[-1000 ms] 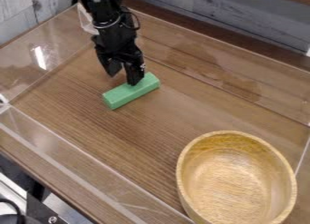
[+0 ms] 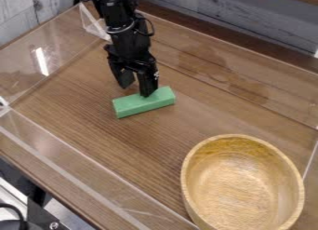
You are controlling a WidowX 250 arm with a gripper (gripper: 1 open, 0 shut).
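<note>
A green rectangular block (image 2: pixel 145 102) lies on the wooden table at the middle left, slightly tilted to the frame. My black gripper (image 2: pixel 136 81) is over the block's upper edge, its fingers low and close to it or touching it. Whether the fingers are open or shut is hard to tell against the dark body.
A large yellow oval bowl (image 2: pixel 241 187) stands at the lower right. The wooden table (image 2: pixel 99 155) is otherwise clear around the block. A wall runs along the back, with a white edge and dark cables at the left.
The green block has turned to lie more nearly crosswise and shifted slightly right and down. My gripper has shifted slightly with it, staying at its upper edge.
</note>
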